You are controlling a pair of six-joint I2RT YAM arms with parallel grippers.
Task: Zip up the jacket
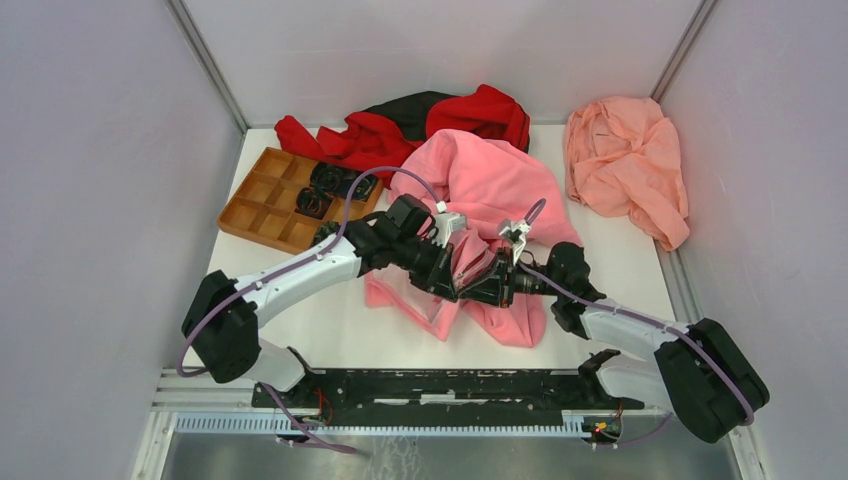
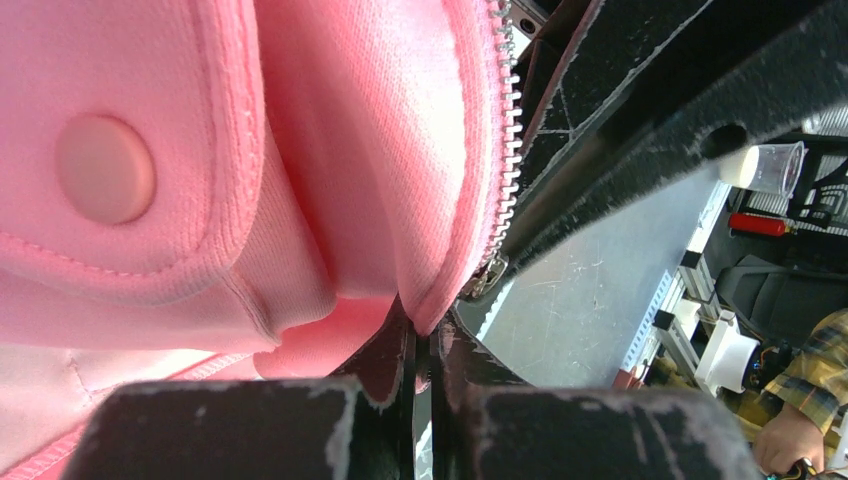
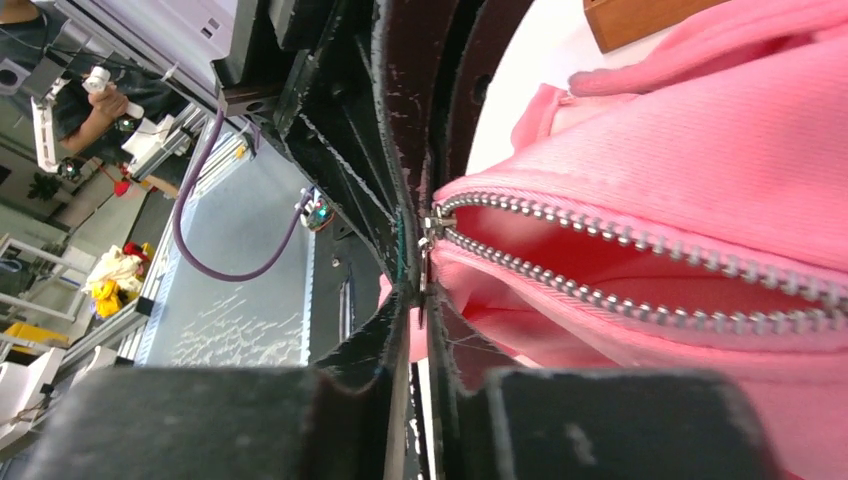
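Observation:
The pink jacket (image 1: 478,180) lies bunched in the middle of the table, its lower front edge raised between both arms. In the left wrist view, my left gripper is shut on the jacket's edge, just below the metal slider (image 2: 486,276). Two rows of zipper teeth (image 3: 650,245) meet at the slider (image 3: 438,222) in the right wrist view and spread apart beyond it. The thin pull tab (image 3: 424,262) hangs down between the fingertips of my right gripper. Those fingertips are very close together; whether they pinch the tab is unclear.
A wooden compartment tray (image 1: 262,190) with black items stands at the left. Red cloth (image 1: 365,145) lies along the back, and a peach garment (image 1: 625,170) at the back right. Bare table shows at the front left and right.

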